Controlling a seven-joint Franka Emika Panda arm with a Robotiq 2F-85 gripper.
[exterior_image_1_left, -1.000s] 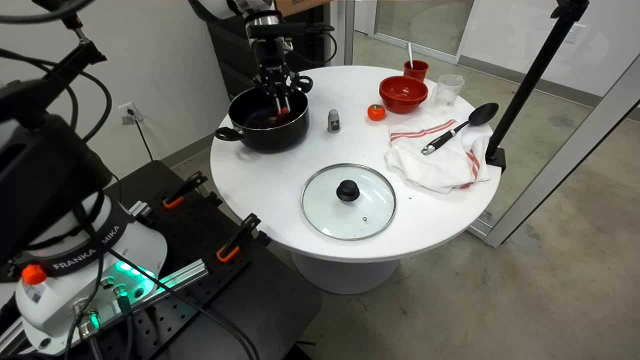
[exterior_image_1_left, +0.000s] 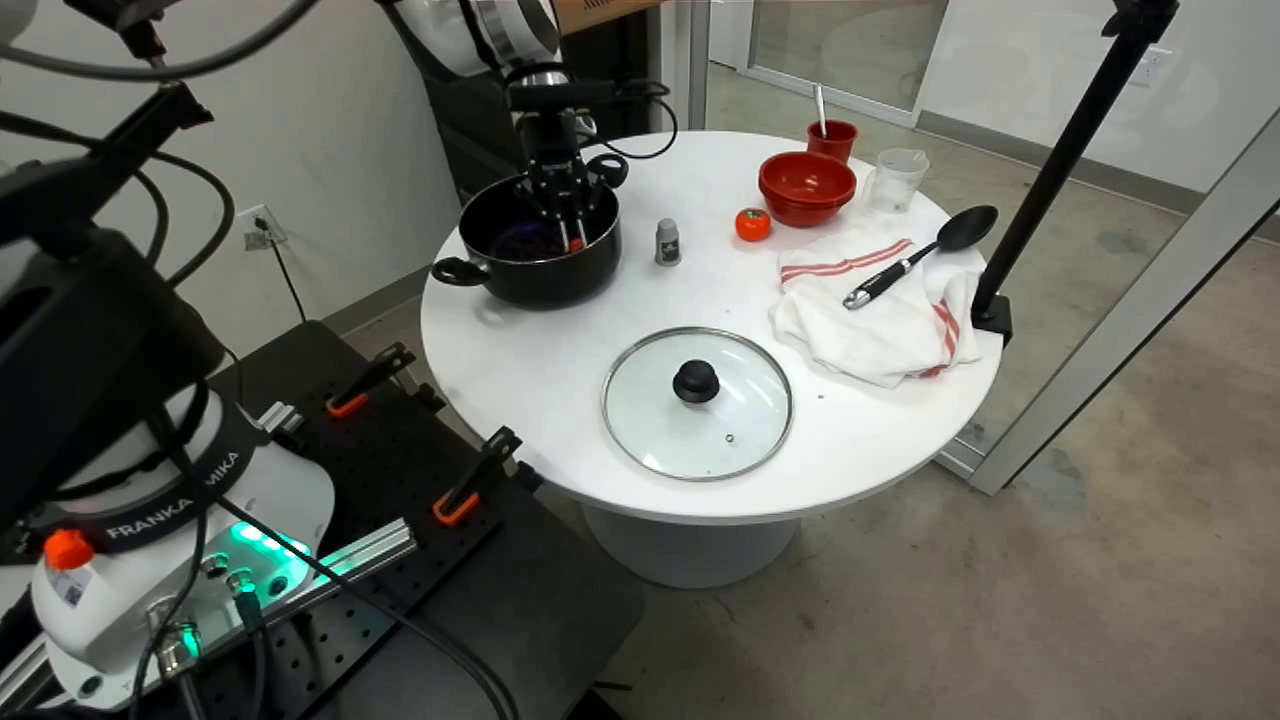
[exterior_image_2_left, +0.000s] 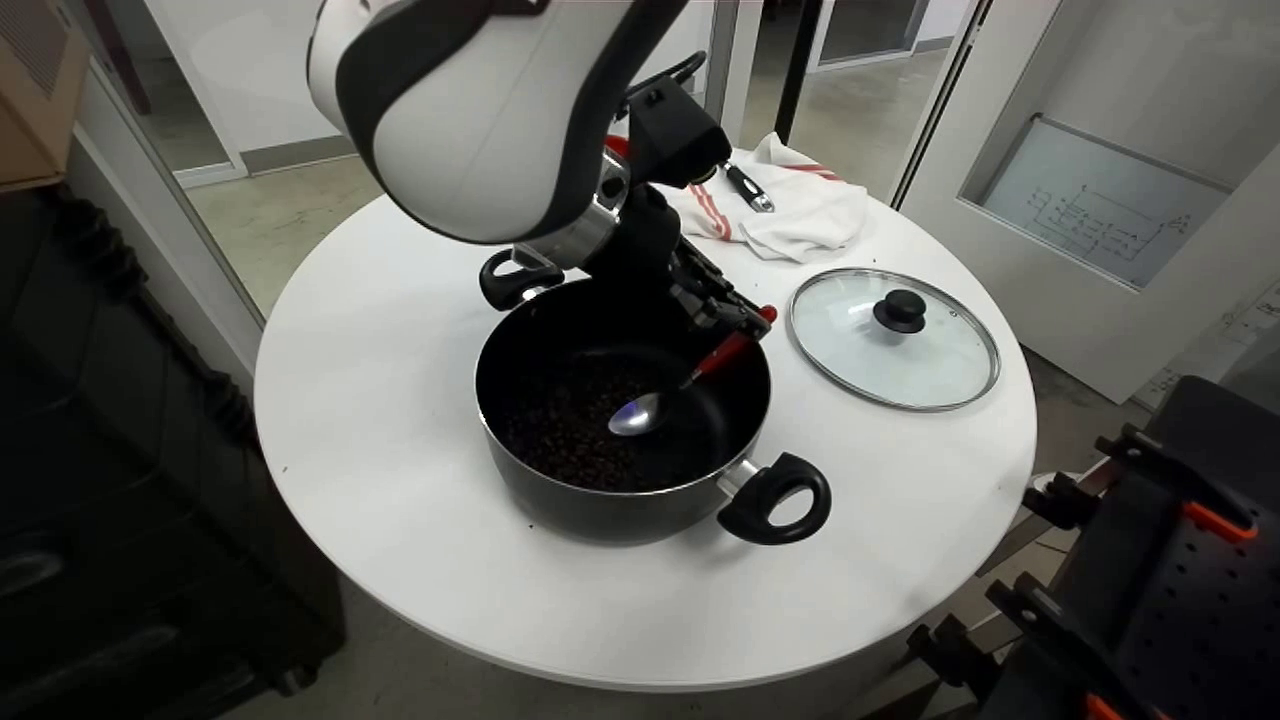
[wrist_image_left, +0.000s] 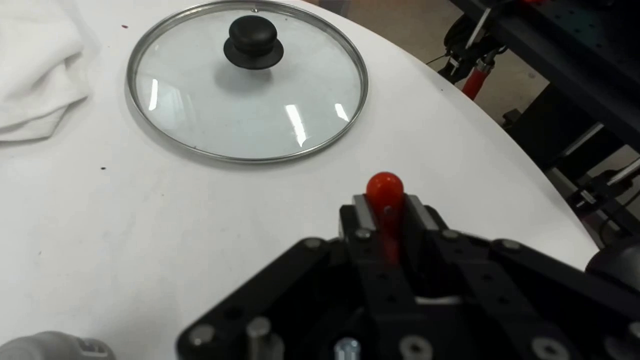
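Note:
My gripper is shut on the red handle of a spoon (exterior_image_2_left: 639, 415), whose rounded red end pokes out between the fingertips in the wrist view. In exterior view 2 the spoon slants down into the black pot (exterior_image_2_left: 564, 510), its metal bowl showing just over dark, bean-like pieces (exterior_image_2_left: 576, 444) at the bottom. Whether the spoon's bowl touches them I cannot tell. The gripper reaches over the pot's rim. Exterior view 1 shows the same pot (exterior_image_1_left: 540, 282) at the table's left side, with the spoon mostly hidden there.
A glass lid (exterior_image_1_left: 660, 408) lies flat near the front of the round table. Right of the pot stand a grey shaker (exterior_image_1_left: 668, 244), a tomato (exterior_image_1_left: 752, 224), red bowls (exterior_image_1_left: 806, 192), a red cup (exterior_image_1_left: 831, 140) and a clear cup (exterior_image_1_left: 897, 180). A black spoon (exterior_image_1_left: 960, 228) rests on a white towel (exterior_image_1_left: 864, 342).
The gripper has moved slightly down over the pot and its tilt has changed, with the spoon still in it. The pot is very slightly displaced; the other table items stay put.

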